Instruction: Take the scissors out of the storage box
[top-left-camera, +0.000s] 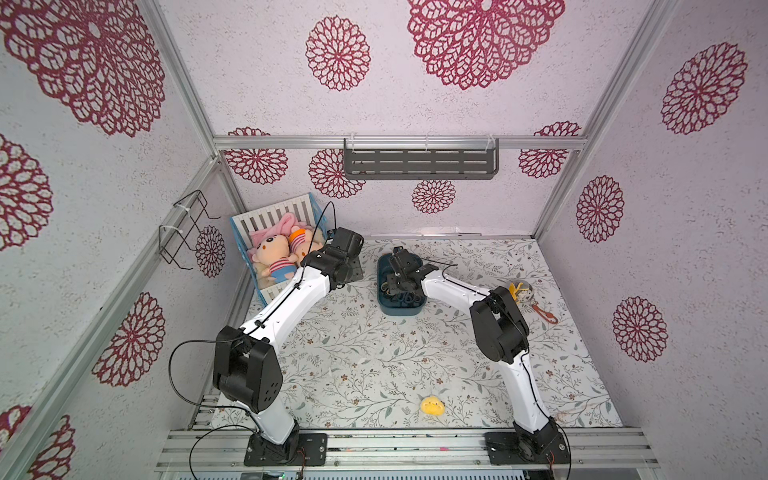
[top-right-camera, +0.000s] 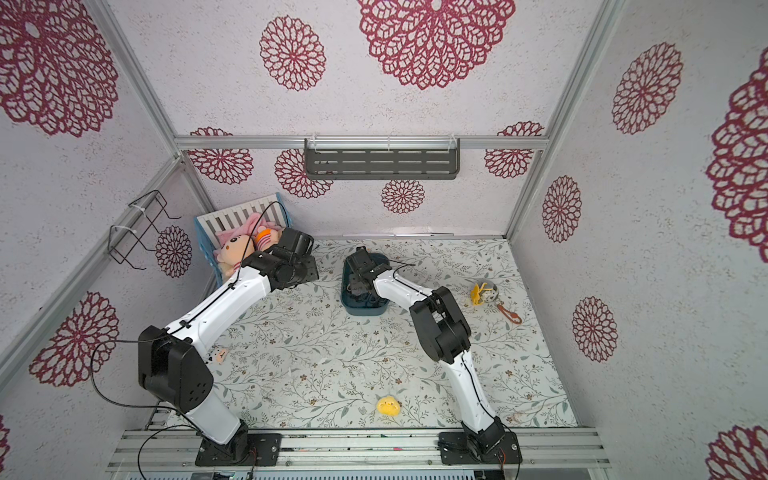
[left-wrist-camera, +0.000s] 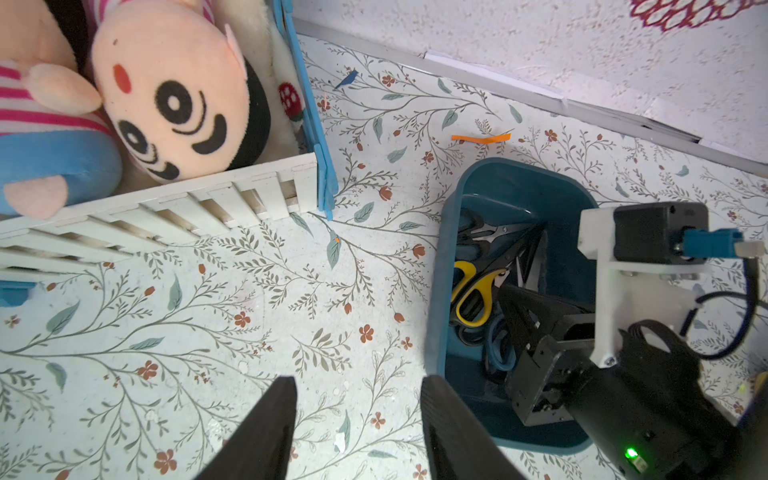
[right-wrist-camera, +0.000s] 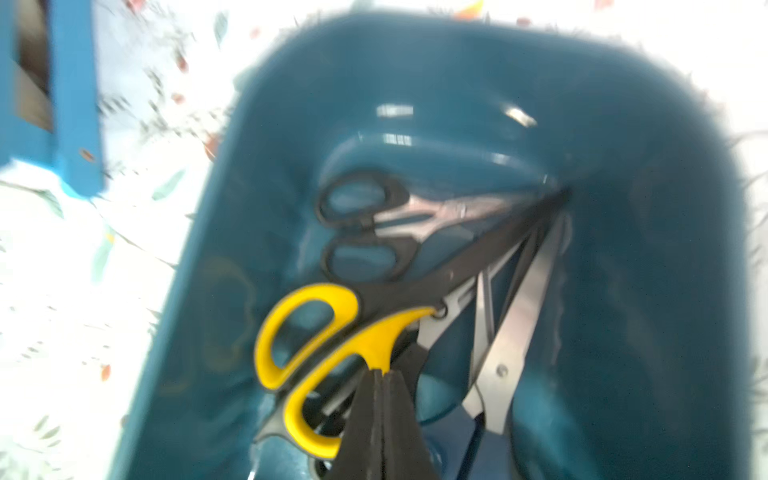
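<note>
Several pairs of scissors lie heaped inside the dark blue storage box. In the right wrist view, yellow-handled scissors rest on the pile, black-handled scissors lie farther in, and bare steel blades slant toward a corner. My right gripper is inside the box, its fingertips together beside the yellow handle; nothing shows between them. Whether they touch the handle cannot be told. My left gripper stands open and empty, left of the box, above the bare cloth. The lower part of the pile is hidden.
A blue and white crate of plush dolls stands at the back left, near my left arm. At the right lie a metal bowl and a reddish-brown utensil. A yellow toy sits in front. The front middle is largely clear.
</note>
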